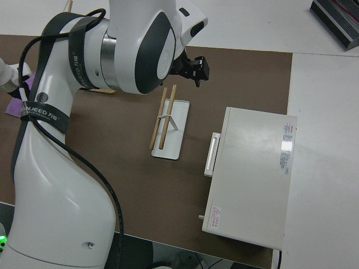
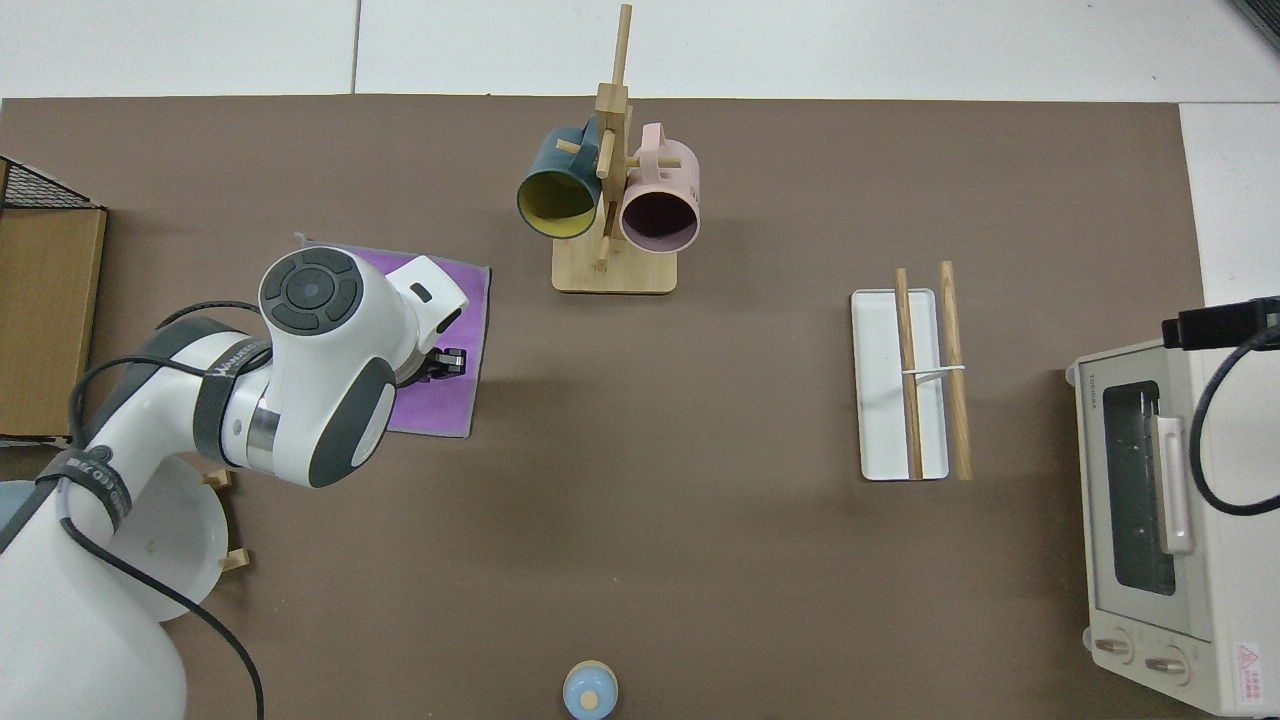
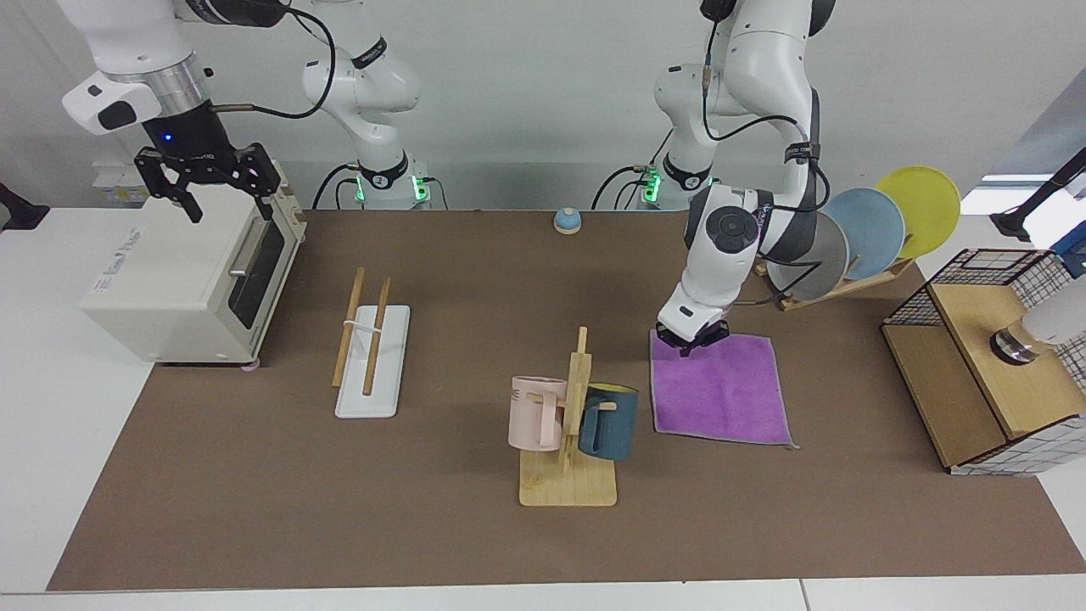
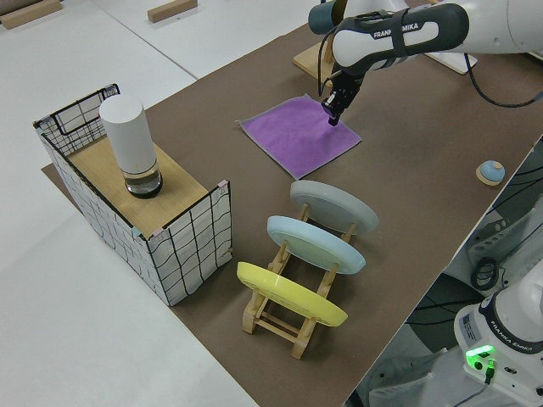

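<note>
The arm over the purple towel [image 3: 718, 392] ends in a black gripper [image 3: 690, 341] just at the towel's near-side edge; in the top view its housing hides much of the towel. Whether its fingers are open or closed is unclear. The other arm's black gripper [image 3: 209, 178] is raised above the white toaster oven [image 3: 153, 290]; it is open. A wooden mug tree [image 2: 612, 276] holds a teal mug [image 2: 558, 192] and a pink mug [image 2: 660, 210].
A white board with two wooden sticks [image 2: 876, 396] lies right of center. A plate rack with grey, blue and yellow plates [image 4: 288, 292] and a wire-sided wooden shelf [image 2: 48, 312] stand beside the towel. A small blue object [image 2: 589, 691] sits near the edge.
</note>
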